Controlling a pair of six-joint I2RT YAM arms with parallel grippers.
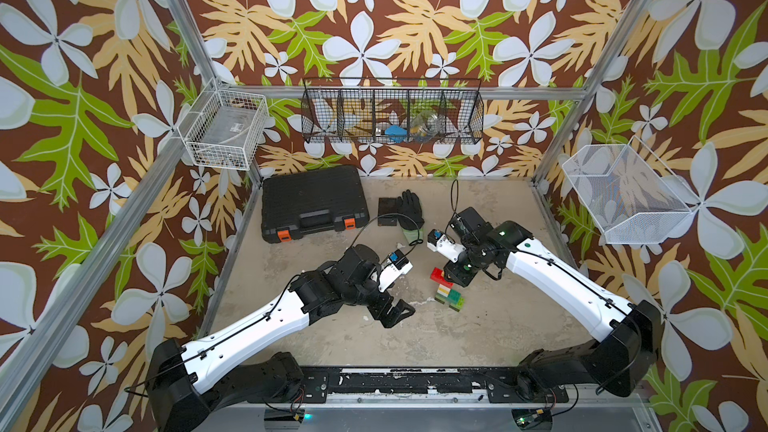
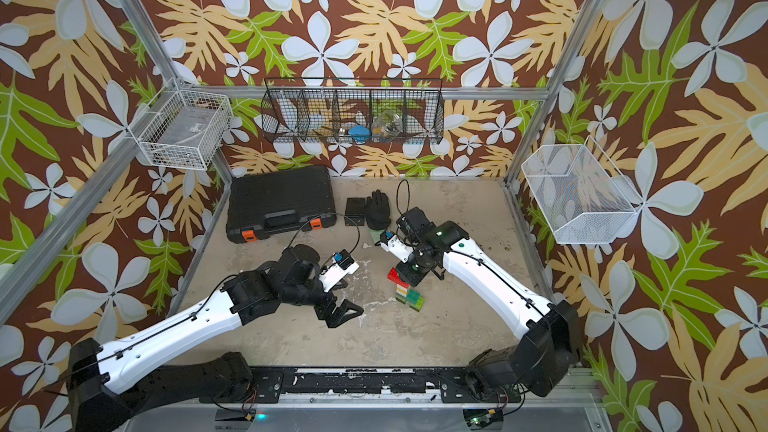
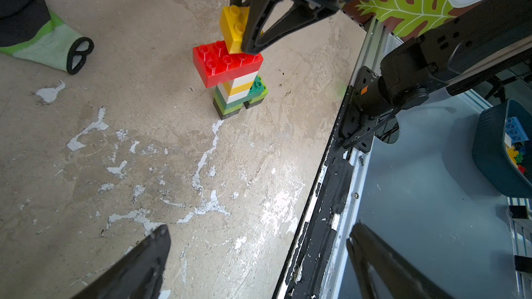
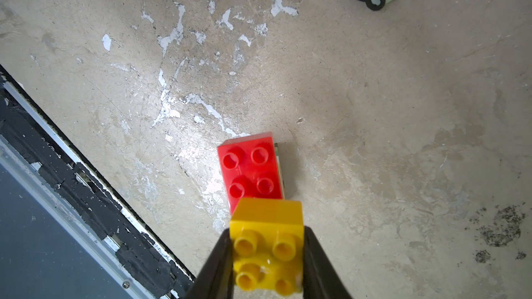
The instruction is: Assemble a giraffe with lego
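Observation:
A stack of toy bricks stands on the table, with a red brick (image 3: pixel 228 62) on top, white and yellow layers below, and a green base (image 1: pixel 449 298). My right gripper is shut on a yellow brick (image 4: pixel 267 243). In the left wrist view this yellow brick (image 3: pixel 233 28) is over one end of the red brick; whether they touch, I cannot tell. From above, the red brick's far studs (image 4: pixel 249 169) remain uncovered. My left gripper is open and empty, to the left of the stack, its blurred fingers (image 3: pixel 141 268) far apart.
At the back lie a black case (image 1: pixel 313 201) and a dark glove (image 1: pixel 409 209). Beyond the table's front edge is a teal bin (image 3: pixel 493 146) holding several loose bricks. Bare tabletop surrounds the stack.

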